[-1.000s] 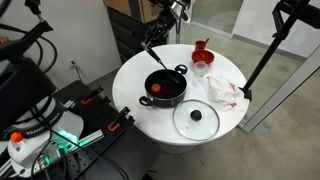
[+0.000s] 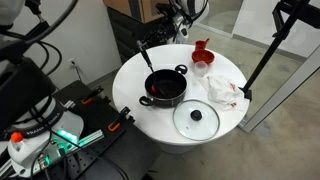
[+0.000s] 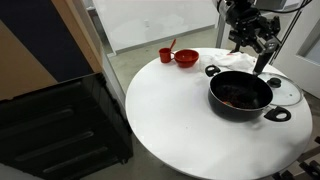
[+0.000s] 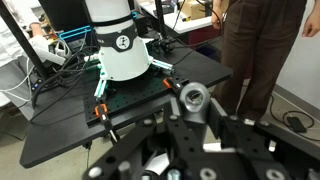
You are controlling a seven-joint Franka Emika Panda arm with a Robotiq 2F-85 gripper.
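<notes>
A black two-handled pot (image 2: 166, 88) stands on the round white table, also seen in the second exterior view as a wide black pot (image 3: 240, 95). My gripper (image 2: 150, 42) is above and behind it, shut on a dark stick-like utensil (image 2: 148, 58). The utensil slants down toward the pot; its lower end is hard to make out. In the wrist view the utensil's round grey end (image 4: 195, 98) sticks out from the fingers, and the fingertips are partly hidden. Dark reddish contents (image 3: 236, 98) show inside the pot.
A glass lid (image 2: 196, 121) lies beside the pot. Behind are a red cup (image 2: 201, 45), a red bowl (image 3: 186, 58) and a crumpled white cloth (image 2: 222, 88). Much of the white table (image 3: 165, 110) is bare. A person stands behind the table.
The utensil has shifted left and its lower end has moved over the pot's left side. The red piece seen there earlier is now mostly hidden or displaced.
</notes>
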